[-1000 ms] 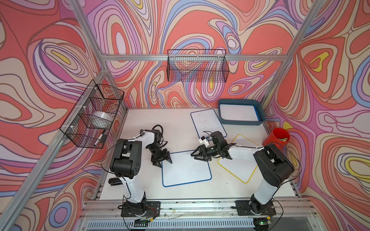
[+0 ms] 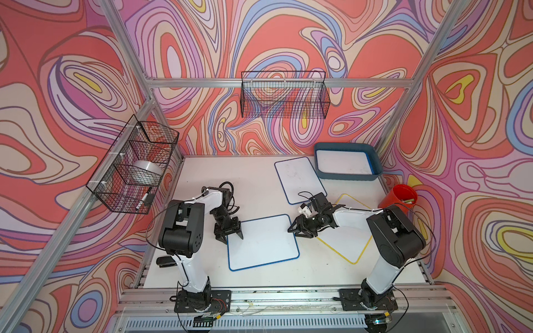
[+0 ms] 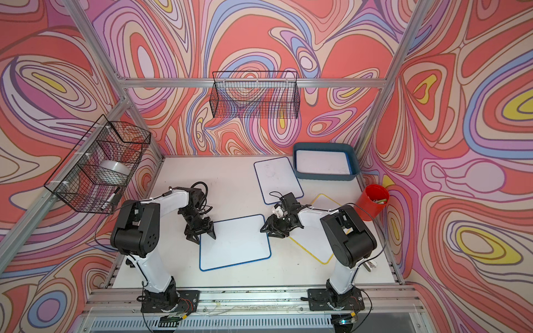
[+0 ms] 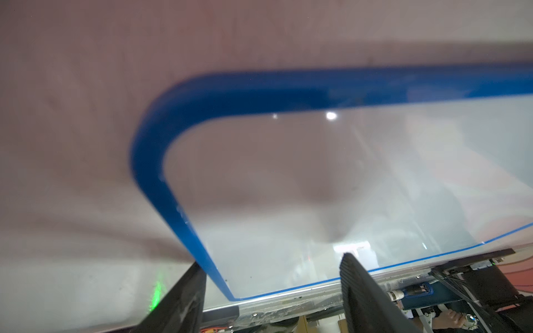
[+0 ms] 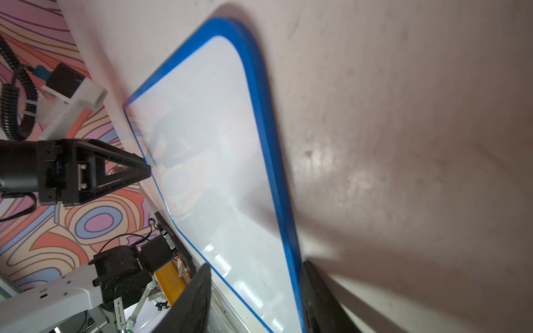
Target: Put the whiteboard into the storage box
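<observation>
A blue-framed whiteboard (image 2: 263, 244) lies on the front middle of the table, slightly turned. Over its far left corner my left gripper (image 2: 228, 235) stands open; in the left wrist view its fingers (image 4: 187, 294) are spread, with nothing gripped between them. My right gripper (image 2: 298, 232), open too, is at the board's right edge near the far right corner. In the right wrist view one finger (image 5: 311, 294) stands close against that blue edge, the other over the white face. At the back right is the grey-blue storage box (image 2: 376, 161), with a white board inside.
Left of the box lies a dark-blue-framed board (image 2: 300, 180). A yellow-framed board (image 2: 355, 258) lies under the right arm. A red bucket (image 2: 395, 199) stands at the right edge. The back left table is clear.
My right gripper moved right.
</observation>
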